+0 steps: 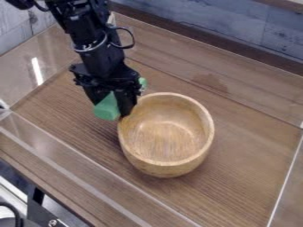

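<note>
My black gripper [113, 91] hangs at the upper left of the camera view, shut on a green object [106, 108] at the left rim of a round, light wooden bowl [166, 133]. A second small green item [141, 83] shows just behind the gripper; I cannot tell whether it is separate. The fingertips are partly hidden by the green object.
The wooden table [236, 168] is clear to the right of the bowl and behind it. A blue-grey plank wall [225, 31] runs along the back. The table's edge crosses the lower left, with dark hardware beyond it.
</note>
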